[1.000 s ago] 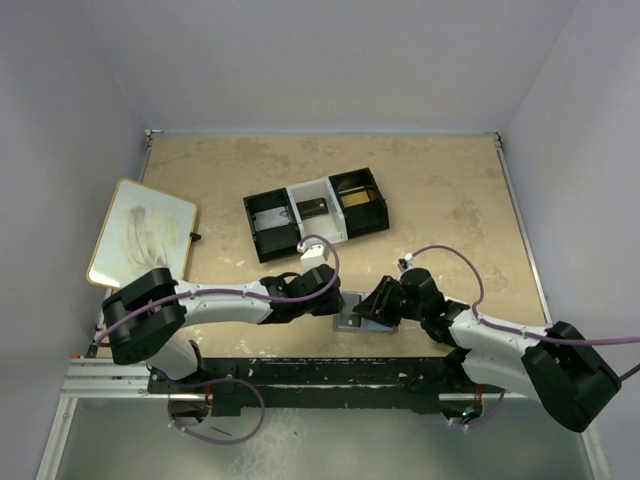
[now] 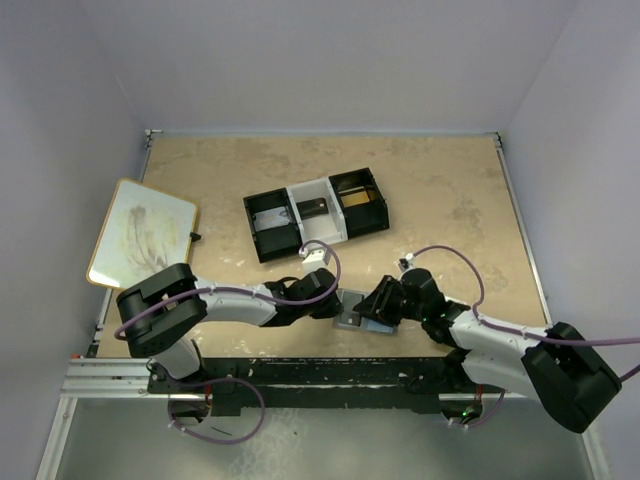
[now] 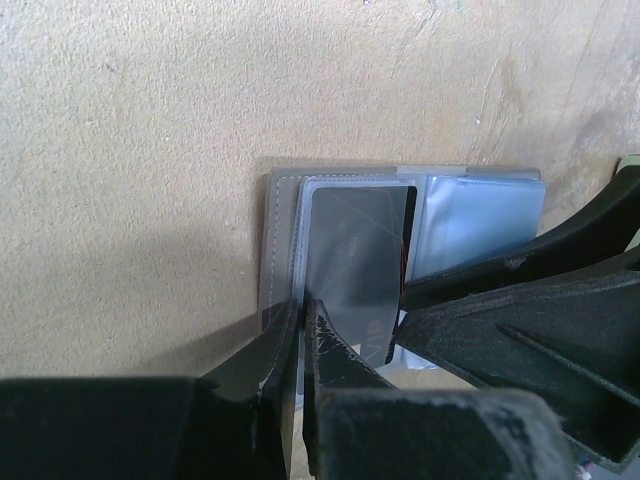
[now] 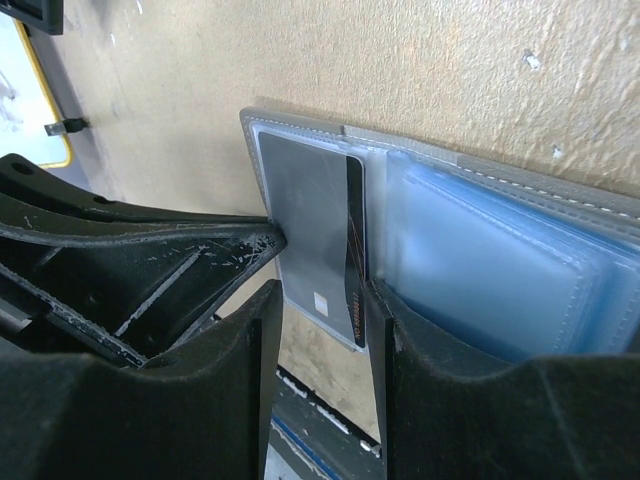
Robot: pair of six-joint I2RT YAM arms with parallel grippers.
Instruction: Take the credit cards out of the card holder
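Observation:
The card holder (image 4: 490, 240) lies open on the table, with clear bluish sleeves. A dark grey card (image 3: 355, 250) sits in one sleeve, its black striped edge near the sleeve's opening. My left gripper is shut, its tips pressed on the card's left edge, nothing visible between them. In the right wrist view its fingertip (image 4: 262, 243) touches the card's far side. Over the black-striped edge of the card stands my right gripper, partly open, one finger on either side of the card's near corner; it holds nothing that I can make out.
A three-part tray (image 2: 318, 212) with black and white compartments stands behind the arms, several flat items inside. To the left lies a white board (image 2: 143, 235) with a yellow rim. Table at the back right is clear.
My left gripper has come slightly down and toward the front, onto the card holder. The right arm looks unmoved.

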